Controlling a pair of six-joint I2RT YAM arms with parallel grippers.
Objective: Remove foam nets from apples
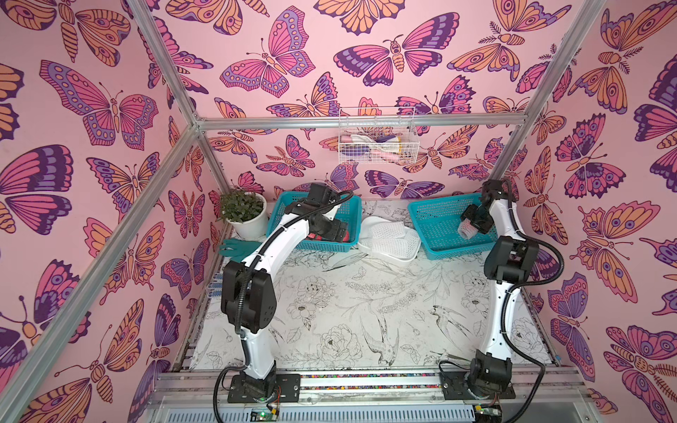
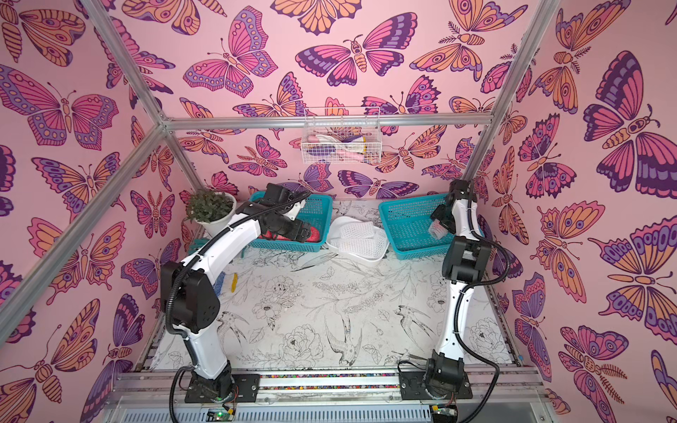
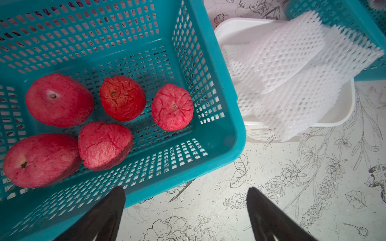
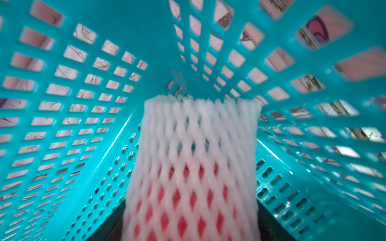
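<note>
Inside the right teal basket [image 1: 426,236], a red apple in a white foam net [image 4: 191,176] stands between the fingers of my right gripper. The dark fingers show at both sides of the net, their tips partly hidden; whether they press on it I cannot tell. The net's far end extends empty beyond the apple. My left gripper is open and empty near the front wall of the left teal basket [image 3: 229,120]. Several bare apples lie in that basket, among them a wrinkled red apple [image 3: 122,98] and a pink apple [image 3: 172,107].
Between the baskets, removed foam nets [image 3: 297,76] lie on a white tray [image 3: 343,108], partly hanging over its front. A potted plant [image 1: 243,211] stands left of the left basket. The front of the table is clear.
</note>
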